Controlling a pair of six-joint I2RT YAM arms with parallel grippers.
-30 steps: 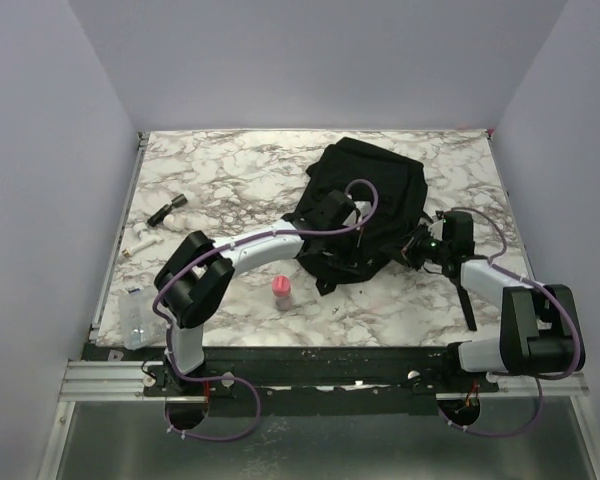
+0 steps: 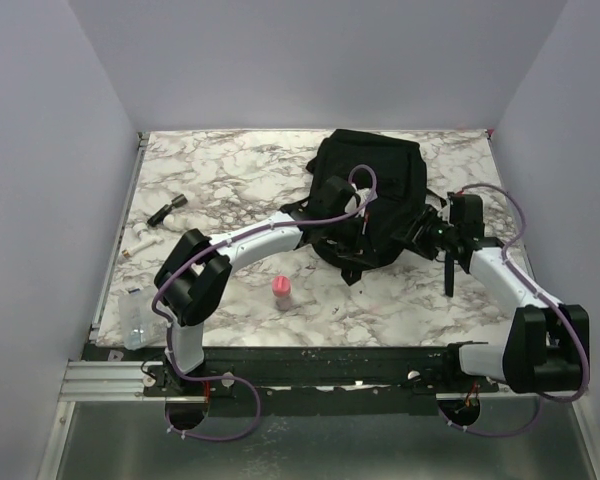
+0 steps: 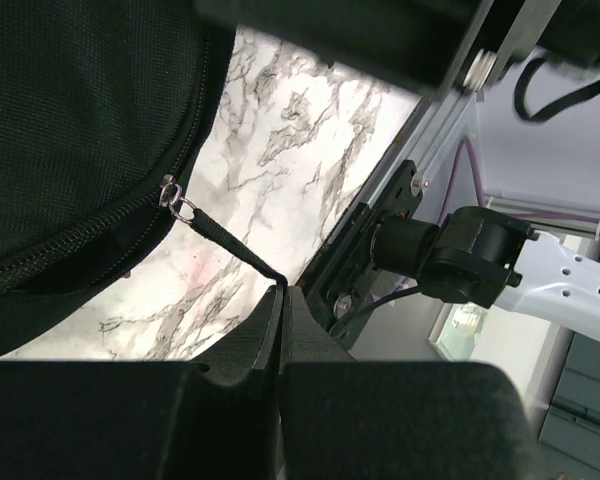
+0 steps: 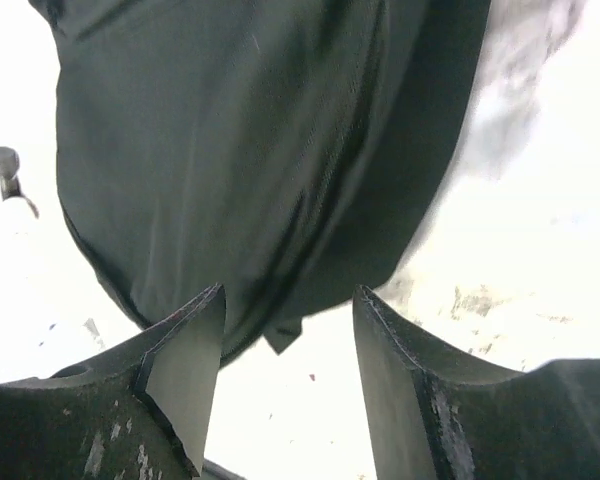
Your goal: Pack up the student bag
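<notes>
The black bag (image 2: 365, 160) lies at the back right of the marble table, its zipper (image 3: 80, 235) showing in the left wrist view. My left gripper is shut on the zipper's cord pull (image 3: 225, 240), which runs taut from the metal slider (image 3: 170, 195). In the top view the left arm reaches over the bag's front part. My right gripper is open above black fabric (image 4: 210, 170) at the bag's right side, nothing gripped.
A pink-topped object (image 2: 282, 292) stands front centre. A dark cylinder (image 2: 160, 214), small white items (image 2: 140, 243) and a clear container (image 2: 137, 322) lie on the left. The left half of the table (image 2: 220, 170) is largely clear.
The bag has shifted and turned slightly counter-clockwise since a second ago. My right gripper moved slightly towards the back at the bag's edge; the left arm shifted slightly.
</notes>
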